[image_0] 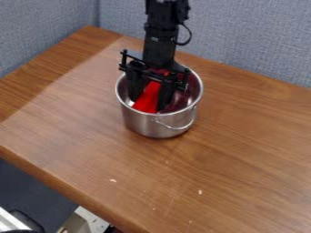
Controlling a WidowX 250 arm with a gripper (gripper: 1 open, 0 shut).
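A silver metal pot (159, 123) with a wire handle stands on the wooden table, a little above the middle of the view. A red object (148, 97) lies inside it. My black gripper (152, 77) reaches down from the top into the pot, over the red object and partly covering it. Its fingers are dark and crowded against the pot's interior, so whether they hold the red object cannot be made out.
The wooden table (231, 173) is bare around the pot, with wide free room to the right, left and front. A grey padded wall stands behind. Cables and a white object show at the lower left, off the table.
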